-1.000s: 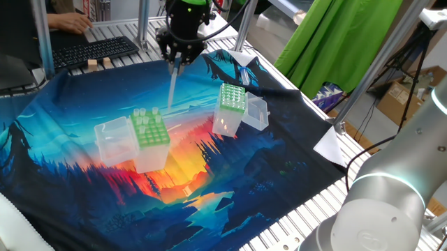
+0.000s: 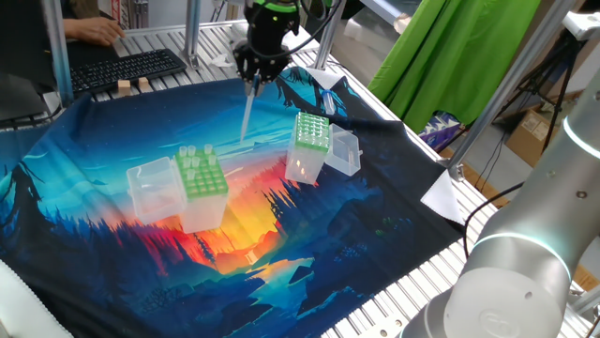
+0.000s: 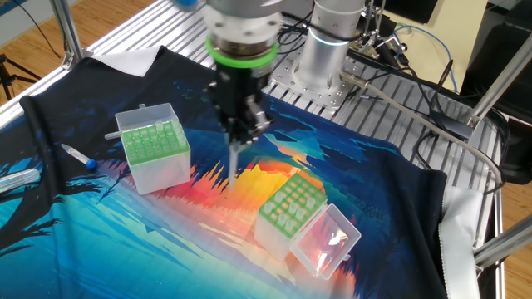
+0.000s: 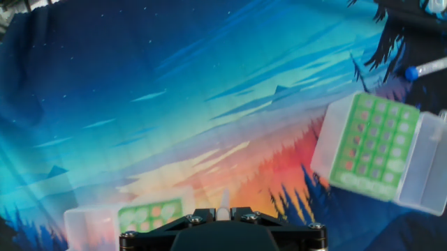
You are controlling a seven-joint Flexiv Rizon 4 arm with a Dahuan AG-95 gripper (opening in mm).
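My gripper is shut on a long, clear pipette tip, which points down and hangs above the cloth between two tip boxes. In the wrist view the tip shows end-on between the fingers. One box with a green rack stands at the left in exterior view 1, a few tips sticking up from it. The other green-topped box stands to the right, its rack holding many tips or holes; which is hard to tell. Both boxes have their clear lids folded open.
A printed cloth with folds covers the table. A blue-capped clear plastic tube lies near one box, with another clear object farther out. A person's hand rests by a keyboard at the table's far side.
In exterior view 1 my gripper has moved to the right, carrying the tip toward the right-hand box. Both boxes have stayed where they were.
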